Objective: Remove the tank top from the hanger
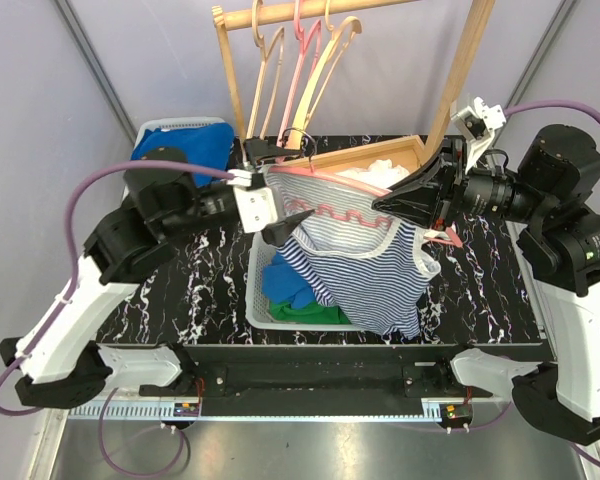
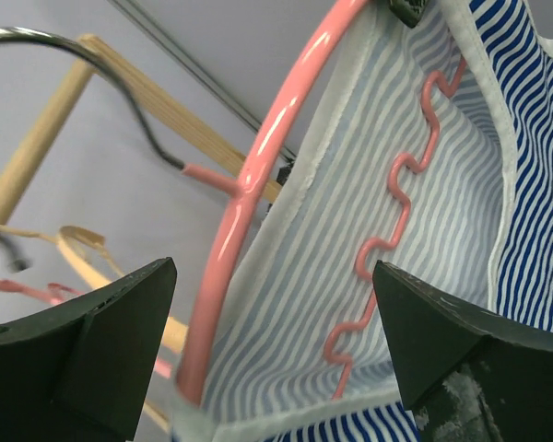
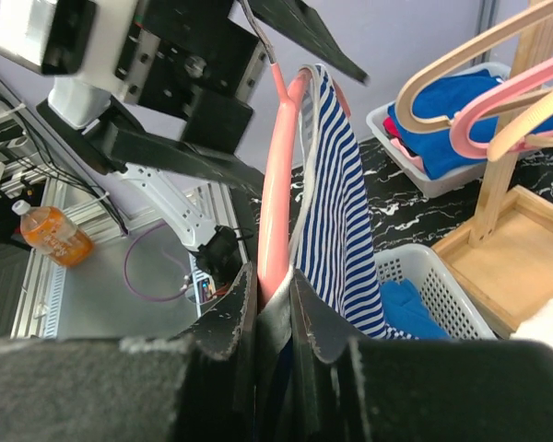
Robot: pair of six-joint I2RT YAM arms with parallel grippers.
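Observation:
A navy-and-white striped tank top point(image 1: 365, 280) hangs from a pink hanger point(image 1: 330, 178) above the table. At the right-hand shoulder, my right gripper point(image 1: 382, 206) is shut on the hanger and the strap; the right wrist view shows the pink hanger arm point(image 3: 276, 203) and white-trimmed cloth entering between its fingers. My left gripper point(image 1: 298, 190) stands open at the other shoulder. In the left wrist view the hanger's left end point(image 2: 207, 341) and the strap pass between the spread fingers, not clamped. The hanger's dark hook point(image 2: 92, 64) points away from the cloth.
Under the top sits a white basket point(image 1: 257, 290) with blue and green cloth. A second basket point(image 1: 145, 128) with blue cloth lies at the back left. Several hangers point(image 1: 320, 80) hang on the wooden rack point(image 1: 225, 60), close behind my left gripper.

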